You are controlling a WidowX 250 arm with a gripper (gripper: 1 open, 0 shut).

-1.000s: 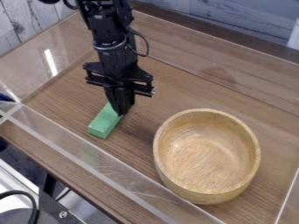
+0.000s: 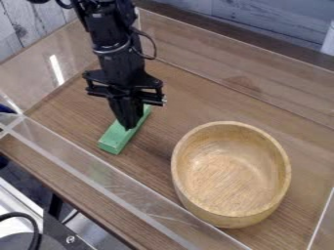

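Note:
My black gripper point(image 2: 124, 115) hangs over a green rectangular block point(image 2: 119, 139) lying on the wooden table, its tips over the block's middle. The gripper appears shut, with nothing visible between its fingers; whether it touches the block cannot be told.
A large round wooden bowl point(image 2: 231, 172) stands to the right of the block. The table point(image 2: 235, 68) is bare behind them. A clear rail runs along the near left, and a cable lies at the bottom left corner.
The gripper and arm have shifted slightly to the left. The block and bowl show no clear movement.

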